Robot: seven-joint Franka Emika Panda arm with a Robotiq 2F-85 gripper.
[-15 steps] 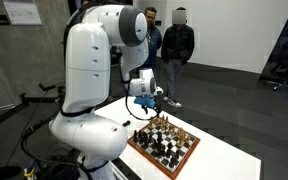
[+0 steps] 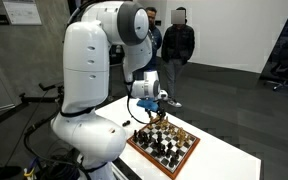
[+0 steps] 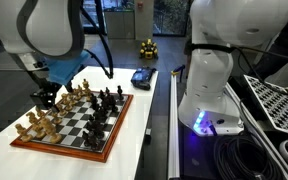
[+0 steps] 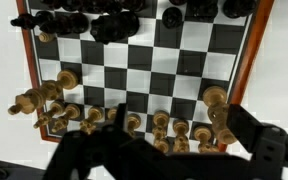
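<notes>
A chessboard (image 3: 81, 134) with a reddish-brown border lies on the white table, set with light-brown and black pieces. My gripper is open above the light-brown side, its dark fingers (image 4: 122, 148) spread wide in the wrist view. Several light pawns (image 4: 160, 118) stand in the lower middle of that view. Nearer the right finger is a taller light piece (image 4: 218, 105), at the board's edge; other light pieces (image 4: 31, 101) cluster at the left. Black pieces (image 4: 116, 26) line the top. Nothing shows gripped; the exact height over the pieces cannot be told.
The middle squares are mostly bare. A white table (image 2: 224, 160) leaves free room right of the board in exterior view 1. A small dark device (image 3: 144, 76) sits on the table beyond the board. Two people (image 2: 178, 45) stand behind the table.
In exterior view 1 the gripper has come down a little and slightly to the right, closer to the light-brown pieces. The board looks unchanged.
</notes>
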